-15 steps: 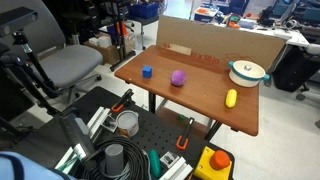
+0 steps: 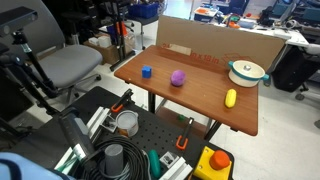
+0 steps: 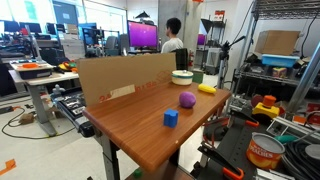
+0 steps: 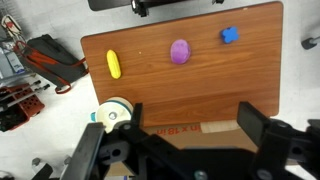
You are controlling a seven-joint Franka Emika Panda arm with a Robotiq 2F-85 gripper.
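Note:
In the wrist view my gripper is open over the wooden table, its two dark fingers wide apart with nothing between them. On the table lie a blue block (image 2: pixel 147 72), a round purple object (image 2: pixel 178 77) and a long yellow object (image 2: pixel 231 98). A white lidded pot (image 2: pixel 247 73) with teal handles stands at the table's far right corner. From above, the purple object (image 4: pixel 180 51), the blue block (image 4: pixel 230 35) and the yellow object (image 4: pixel 114 64) all lie well apart from each other. The pot (image 4: pixel 113 112) is partly covered by a finger.
An upright cardboard panel (image 3: pixel 135 75) borders the table's back edge. In front stands a black perforated bench (image 2: pixel 160 133) with cans, cables and a yellow box with a red button (image 2: pixel 213 163). The table's middle (image 2: pixel 200 90) is mostly bare.

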